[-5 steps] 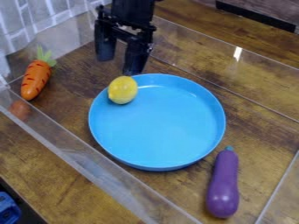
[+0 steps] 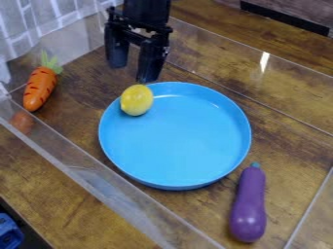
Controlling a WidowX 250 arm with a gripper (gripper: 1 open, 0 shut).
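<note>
A yellow lemon-like object (image 2: pixel 136 100) rests on the left part of a blue plate (image 2: pixel 182 146). Above and behind it hangs my black gripper (image 2: pixel 131 60), its two dark fingers pointing down, apart from each other, with nothing visible between them. It is clear of the yellow object.
An orange carrot (image 2: pixel 38 89) lies at the left, and a purple eggplant (image 2: pixel 248 204) at the lower right. Clear plastic edges run along the left and right of the wooden surface. A blue object (image 2: pixel 7 233) is partly visible at the bottom left corner.
My gripper has shifted slightly over the last second, a little to the left. The objects on the table have not moved.
</note>
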